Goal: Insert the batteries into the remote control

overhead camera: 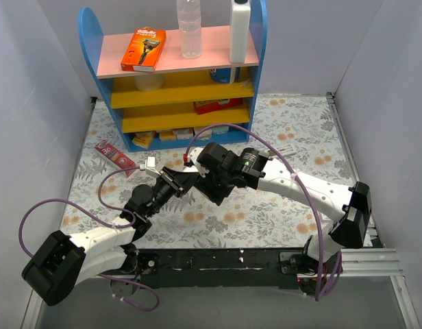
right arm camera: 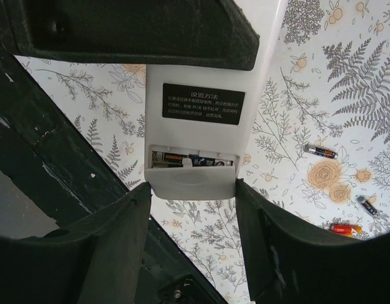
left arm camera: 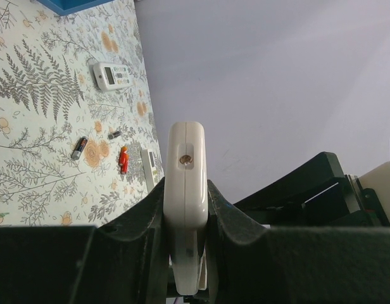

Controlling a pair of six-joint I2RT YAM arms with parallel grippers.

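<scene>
My left gripper is shut on the front and back of a white remote control (left arm camera: 185, 158), seen narrow edge on. In the right wrist view the remote's back (right arm camera: 198, 136) faces the camera, with a black label above its battery opening. A dark battery (right arm camera: 192, 158) lies crosswise inside that opening. Below it, my right gripper is shut on the white battery cover (right arm camera: 194, 183), which is tilted against the remote's end and hides the opening's lower part. In the top view both grippers meet above the table, hiding most of the remote.
Loose batteries lie on the flowered table: a dark one (right arm camera: 320, 151), a small grey one (right arm camera: 367, 205) and a red-orange pair (right arm camera: 345, 228). Another white remote (left arm camera: 113, 76) with a screen lies farther off. A blue-sided shelf (overhead camera: 190, 113) stands at the back.
</scene>
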